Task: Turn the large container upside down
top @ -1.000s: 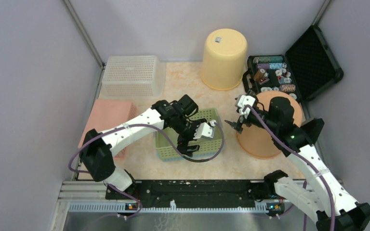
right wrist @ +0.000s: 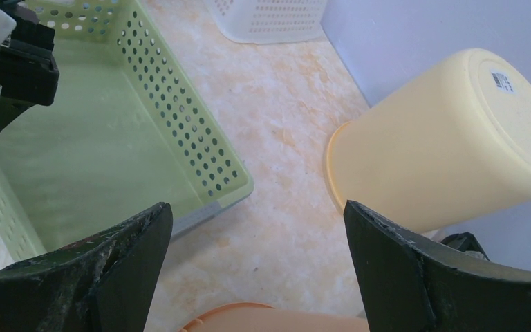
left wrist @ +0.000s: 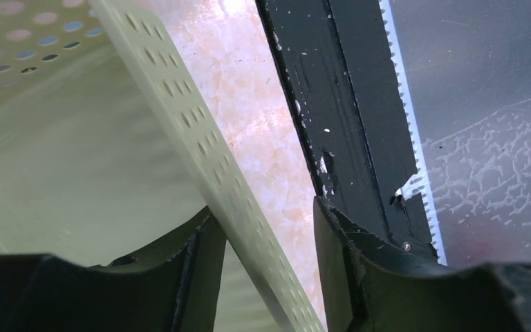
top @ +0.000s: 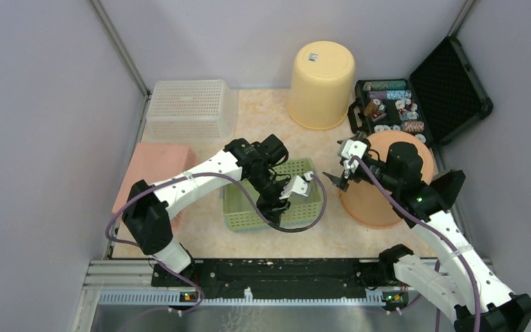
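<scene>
The large green basket (top: 244, 220) stands upright on the table, its open top facing up and its inside empty apart from my left gripper (top: 274, 216). In the left wrist view that gripper straddles the basket's perforated near wall (left wrist: 225, 183). One finger is inside and the other outside, with a gap left on the outer side, so the fingers are open. To the basket's right my right gripper (top: 333, 159) hangs open. Nothing lies between its fingers in the right wrist view, and the basket (right wrist: 180, 114) shows beyond them at left.
A yellow bucket (top: 321, 86) stands bottom-up at the back. A white basket (top: 187, 111) and a pink one (top: 148, 169) occupy the left side. An orange round tub (top: 373, 211) lies under the right arm, near an open black case (top: 394, 104).
My left gripper has shifted slightly right and toward the table's front edge over the basket's near wall. The basket and the right arm have stayed put.
</scene>
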